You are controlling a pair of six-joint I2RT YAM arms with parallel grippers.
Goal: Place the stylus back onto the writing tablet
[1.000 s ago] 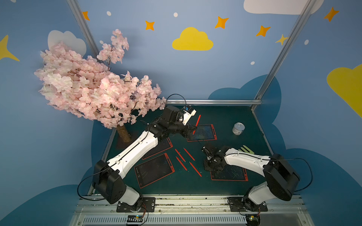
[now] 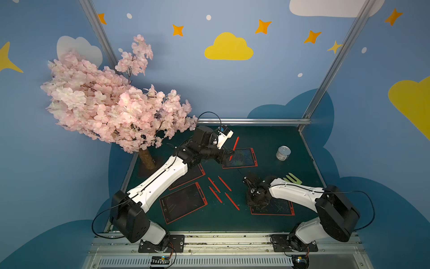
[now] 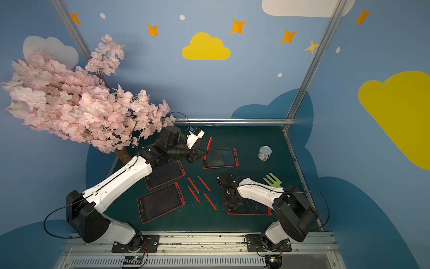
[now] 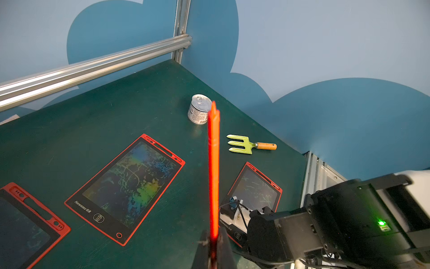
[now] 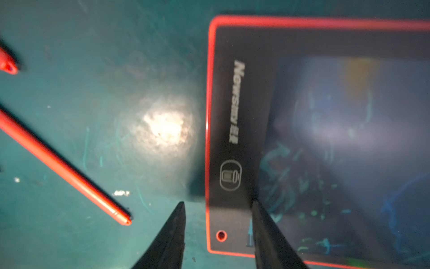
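Note:
My left gripper is shut on an upright red stylus point(image 4: 213, 161), held near the back tablet point(image 2: 244, 157). My right gripper is part open over the left end of the right tablet point(image 5: 340, 148), with no stylus between its fingers. A loose red stylus point(image 5: 62, 165) lies left of that tablet, and several styluses point(image 2: 232, 200) lie in the middle of the table. Two more tablets point(image 2: 183, 201) lie on the left.
A can point(image 2: 283, 153) stands at back right, with a green garden fork point(image 4: 244, 144) in front of it. A blossom tree point(image 2: 147, 159) fills the back left. Some bare table point(image 2: 268, 165) shows between the back and right tablets.
The right arm has moved slightly right in the last second, to its present place over the tablet's left end. The left arm and its stylus have stayed still.

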